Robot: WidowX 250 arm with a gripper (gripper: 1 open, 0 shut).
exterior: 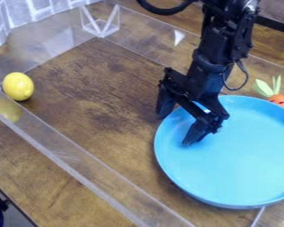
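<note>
The black gripper [192, 115] hangs low over the left back rim of a large blue round plate [227, 164], its fingers angled down onto the rim. The dark fingers stand apart, and they hold nothing.
A yellow lemon [18, 85] lies at the left by a clear plastic wall. An orange carrot [279, 101] with green leaves lies behind the plate at the right. The wooden surface [97, 106] left of the plate is clear.
</note>
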